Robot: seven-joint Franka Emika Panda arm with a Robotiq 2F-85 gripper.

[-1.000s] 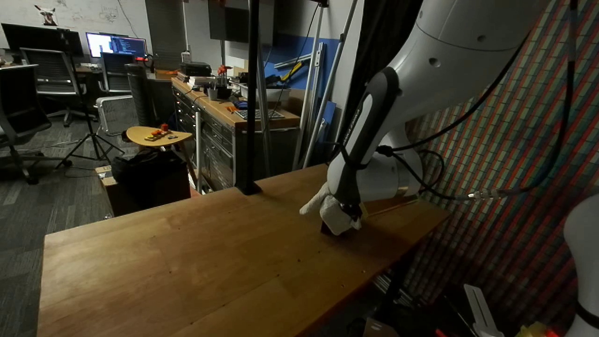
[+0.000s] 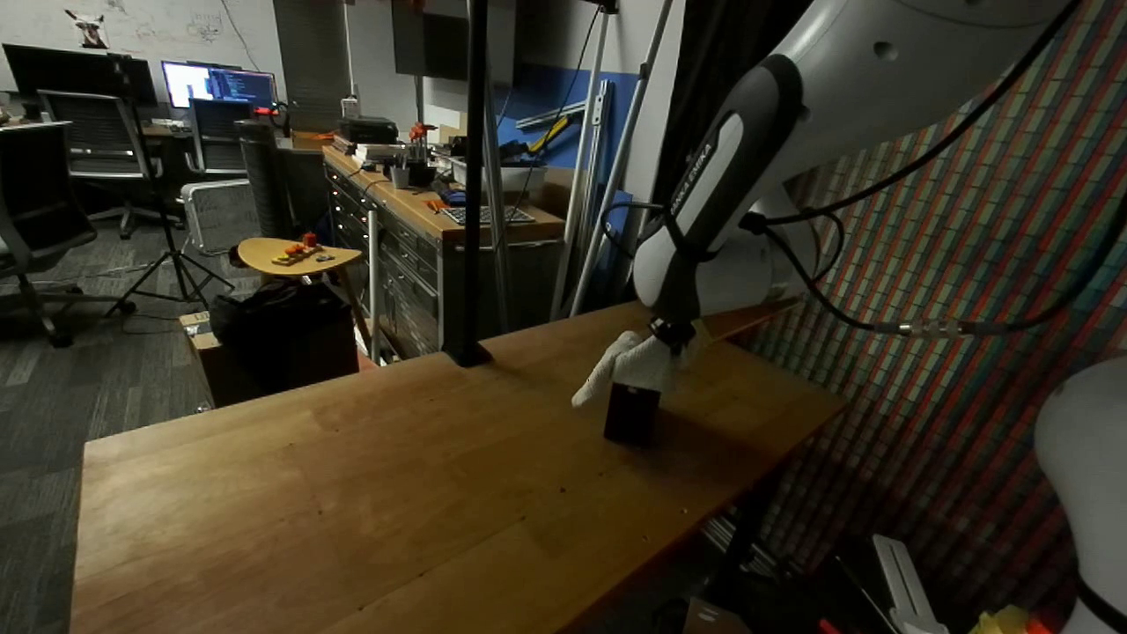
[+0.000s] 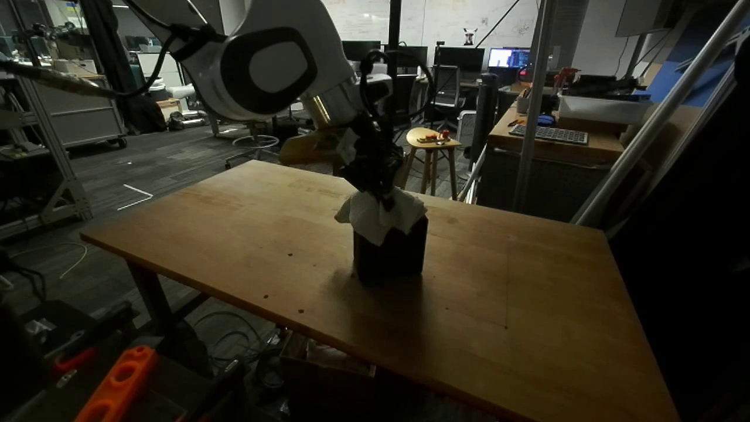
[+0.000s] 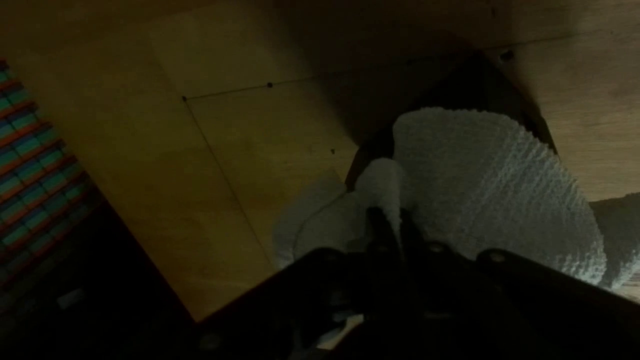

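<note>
A white cloth (image 2: 642, 364) drapes over the top of a black box (image 2: 631, 414) that stands on the wooden table. My gripper is shut on a fold of the cloth, which rises between the dark fingers in the wrist view. In the second exterior view the gripper (image 3: 385, 199) is just above the box (image 3: 390, 252), and the cloth (image 3: 379, 217) hangs down over its upper edge. One end of the cloth sticks out to the left in the first exterior view. Whether part of it lies inside the box is hidden.
The wooden table (image 2: 317, 475) is bare apart from the box, with wide free room to the left in the first exterior view. A black upright post (image 2: 470, 211) stands at its back edge. A patterned curtain (image 2: 983, 349) hangs near the right end.
My gripper has risen, lifting the cloth with it. More of the black box now shows beneath the cloth, and the box appears to stay in place.
</note>
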